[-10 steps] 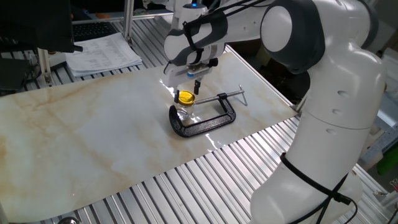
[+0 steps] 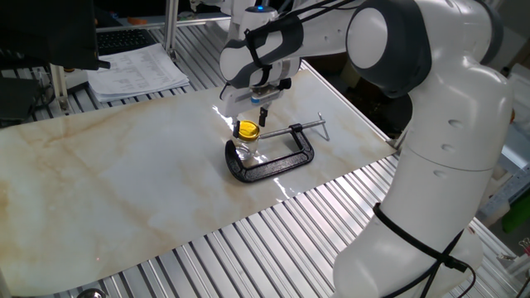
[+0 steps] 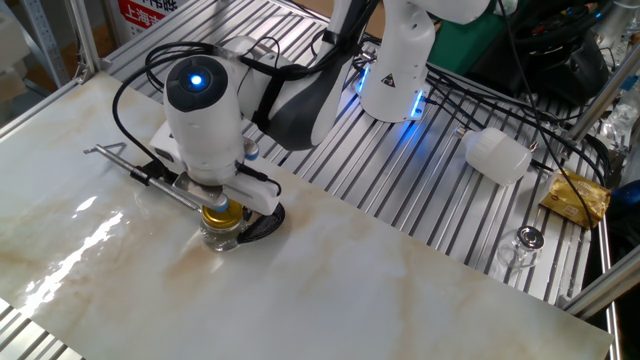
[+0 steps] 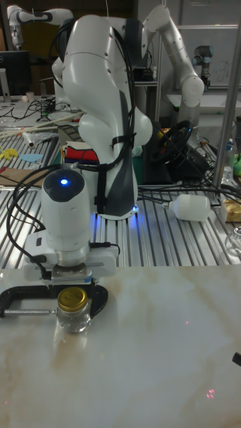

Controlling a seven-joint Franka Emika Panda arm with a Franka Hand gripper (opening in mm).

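Observation:
A small clear glass jar with a gold lid (image 2: 248, 130) stands upright on the marble-patterned board. It sits within the mouth of a black C-clamp (image 2: 277, 169) lying flat, between the curved frame end and the screw. Just over the jar is my gripper (image 2: 250, 124), pointing down with its dark fingers spread apart. One finger shows by the lid's left side, the other behind and to the right; contact with the jar cannot be told. The lid (image 3: 222, 213) is partly covered by the hand in the second view. In the third view the jar (image 4: 73, 319) stands in front of the hand.
The marble-patterned board (image 2: 99, 190) is bare over most of its area. On the slatted metal table lie a white bulb-shaped object (image 3: 497, 156), a yellow packet (image 3: 575, 198) and a small glass container (image 3: 521, 246). A stack of papers (image 2: 138, 73) rests at the far left.
The hand has shifted very slightly down and to the right over the last second. Jar and clamp look unmoved, and the fingers remain apart.

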